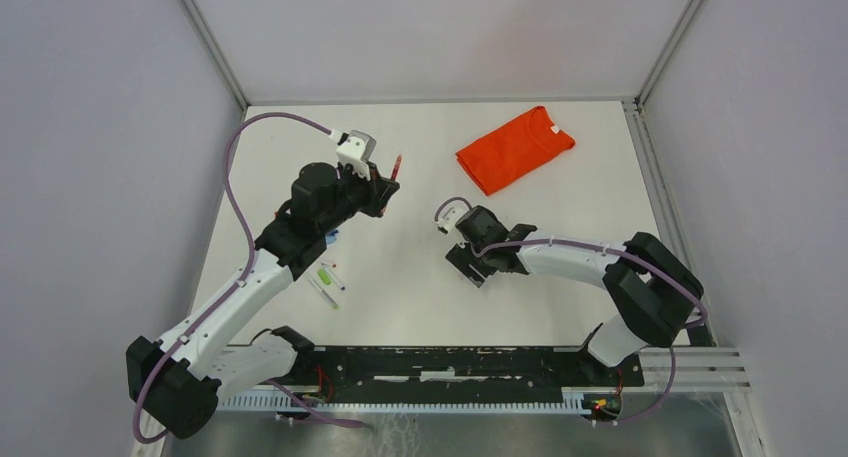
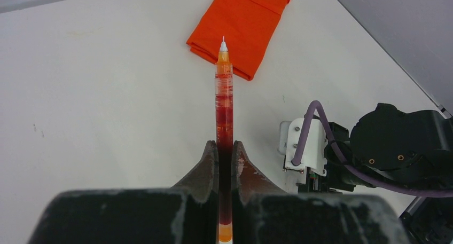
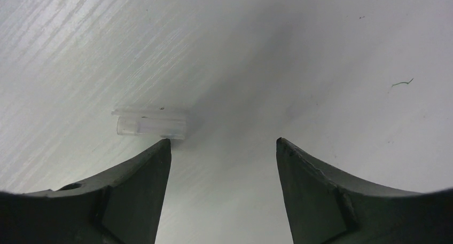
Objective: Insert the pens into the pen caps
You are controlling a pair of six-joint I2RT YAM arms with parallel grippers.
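A red pen (image 2: 224, 94) with an orange collar and a bare white tip stands pointing up in the left wrist view. My left gripper is shut around its lower barrel, above the table. In the right wrist view a clear pen cap (image 3: 151, 127) lies on the white table, near the left finger and beyond its tip. My right gripper is open over the table, with nothing between its fingers. The cap lies outside the gap, to its left.
Several other pens and caps, among them a green cap (image 1: 324, 276) and a pen (image 1: 323, 293), lie beneath the left arm. A folded orange cloth (image 1: 514, 149) rests at the back right. The table between the two grippers is clear.
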